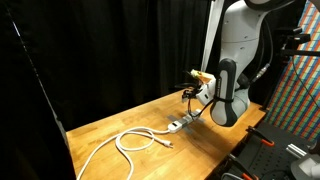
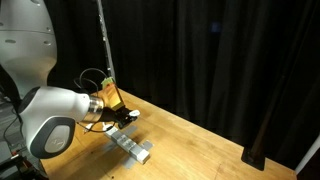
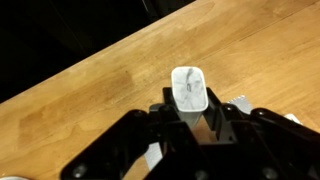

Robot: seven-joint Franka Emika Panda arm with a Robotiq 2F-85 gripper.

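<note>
A white power strip (image 1: 183,123) lies on the wooden table, its cable running off to the left. My gripper is shut on a small pale plug-like piece (image 3: 189,88), which stands up between the black fingers in the wrist view. In exterior view 2 the gripper (image 2: 126,119) hangs above the strip (image 2: 131,147), with a gap visible beneath it. Parts of the strip (image 3: 243,104) show on either side of the fingers in the wrist view. The lower end of the held piece is hidden by the gripper.
A white cable (image 1: 122,144) loops over the left part of the table, its plug end (image 1: 164,142) lying loose near the strip. Dark curtains (image 2: 210,70) stand behind. Bare wood (image 2: 205,145) stretches right of the strip in exterior view 2.
</note>
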